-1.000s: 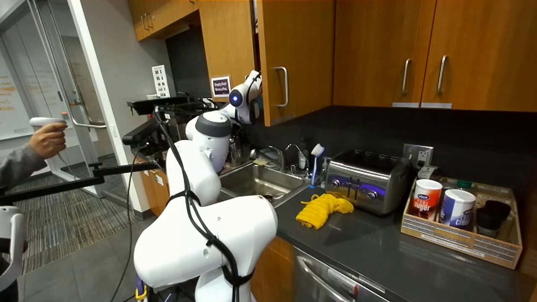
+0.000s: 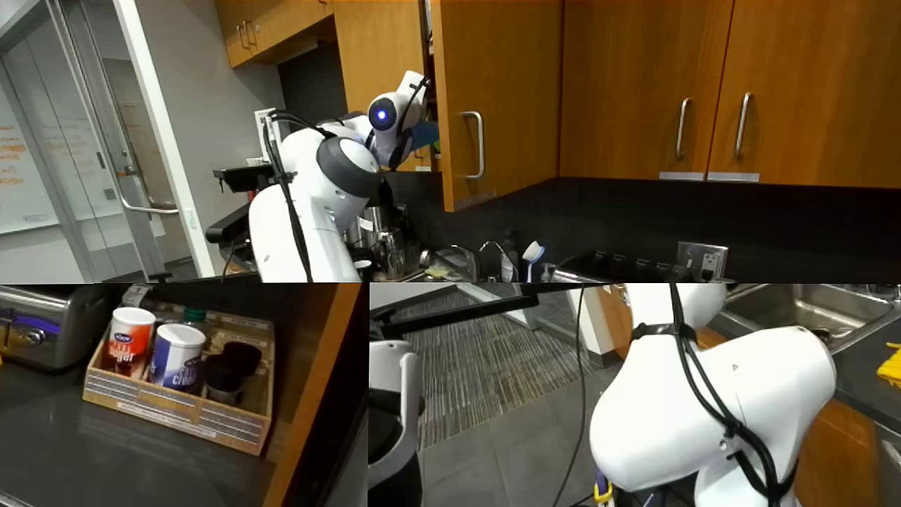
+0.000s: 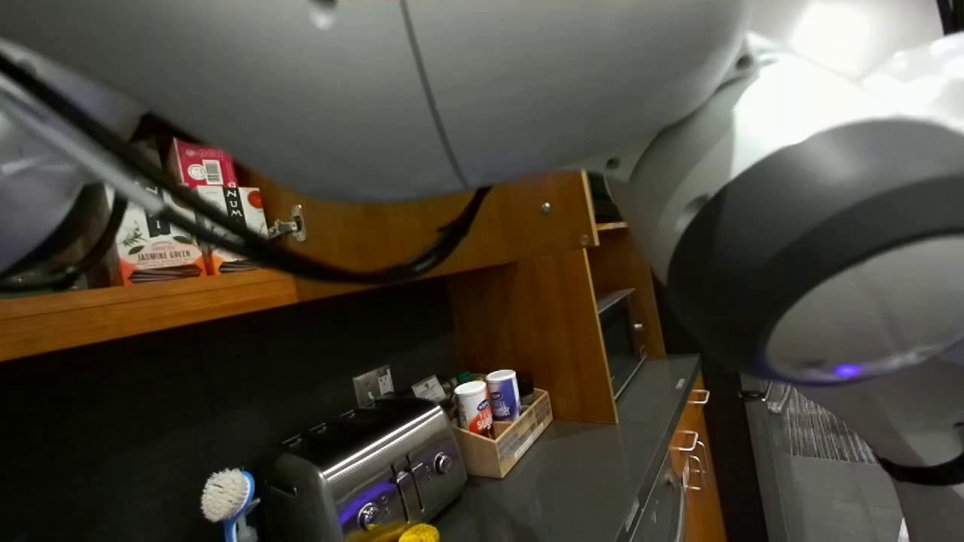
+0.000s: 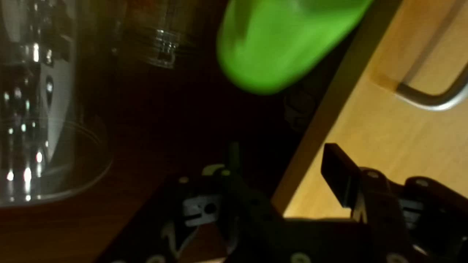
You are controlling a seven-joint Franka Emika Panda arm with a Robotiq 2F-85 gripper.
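In the wrist view my gripper has one dark finger against the dim cabinet interior and the other over a lit wooden panel. The panel's edge [image 4: 302, 175] runs through the space between them. Whether the fingers press on it cannot be told. Beyond them is a blurred bright green rounded thing [image 4: 267, 52]. A clear glass [image 4: 48, 131] stands at the left. A metal handle [image 4: 438, 96] is on the panel. Exterior view 1 has the arm's wrist [image 2: 393, 118] beside the open cabinet door [image 2: 498, 76], hiding the gripper; a blue patch [image 2: 424, 134] shows there.
Exterior view 1 is torn, its lower part displaced sideways. In exterior view 2 the arm covers much of the picture. Tea boxes [image 3: 163, 244] sit on the cabinet shelf. Below are a toaster [image 3: 379, 470] and a wooden box [image 3: 506, 447] of canisters. The counter beside it is otherwise clear.
The arm's wrist has risen and shifted slightly left beside the open door. The door looks unmoved. The lower part of exterior view 1 was whole before and is displaced now.
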